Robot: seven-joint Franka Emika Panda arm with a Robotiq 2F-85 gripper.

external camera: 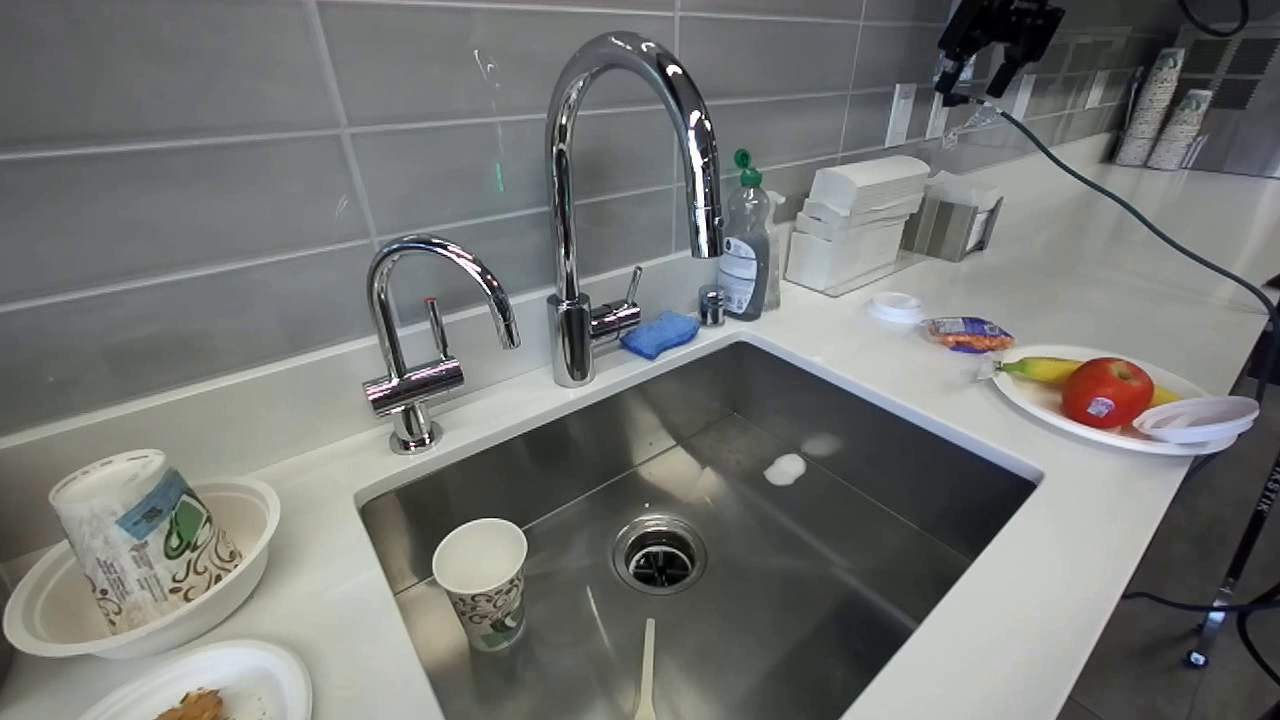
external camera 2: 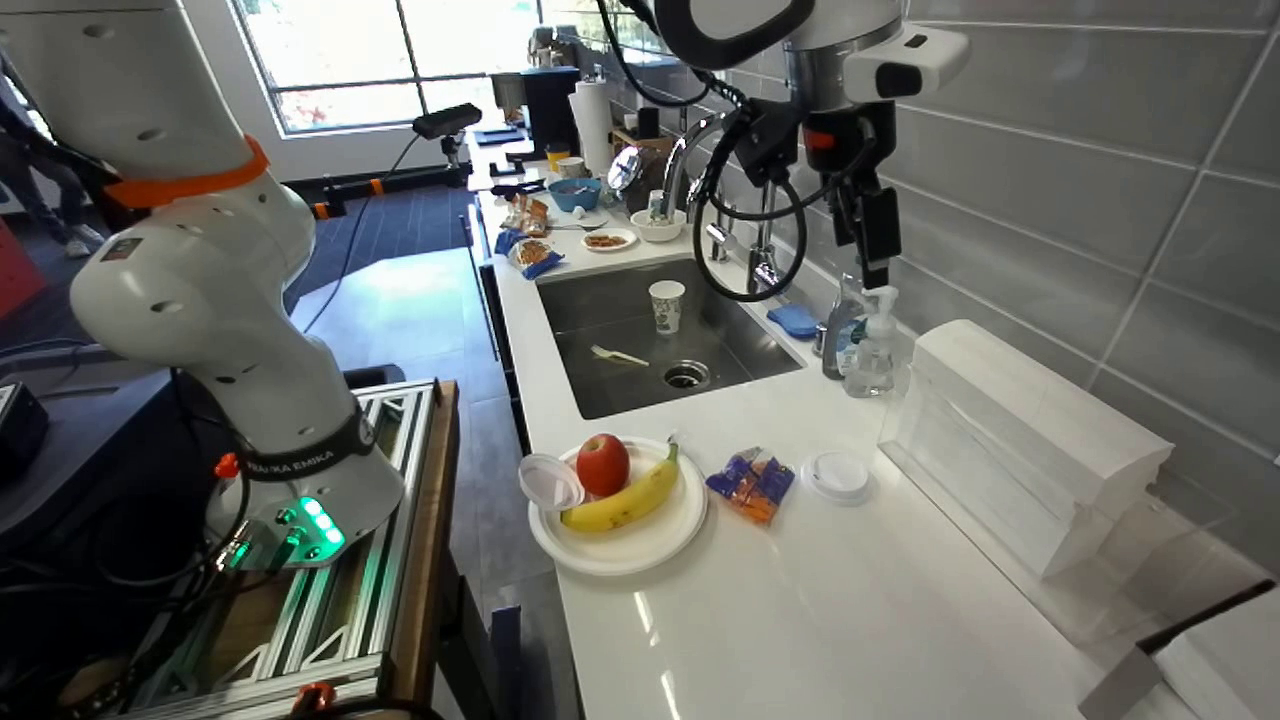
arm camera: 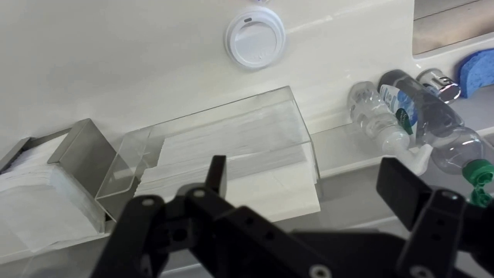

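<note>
My gripper hangs high over the back of the counter, its fingers spread wide with nothing held. Below it, in the wrist view, lies a clear holder of white paper towels (arm camera: 250,134). A soap pump bottle (arm camera: 377,113) and a dish soap bottle with a green cap (arm camera: 426,116) stand to the right there. The white cup lid (arm camera: 257,39) rests flat on the counter. In exterior view 1 my gripper (external camera: 974,94) shows at the top right, above the napkin box (external camera: 954,218).
A sink (external camera 2: 618,360) holds a paper cup (external camera 2: 666,307) and a fork (external camera 2: 619,356). On the counter sit a plate (external camera 2: 600,554) with an apple (external camera 2: 602,463) and a banana (external camera 2: 624,498), and a carrot bag (external camera 2: 752,484). Two faucets rise behind the sink.
</note>
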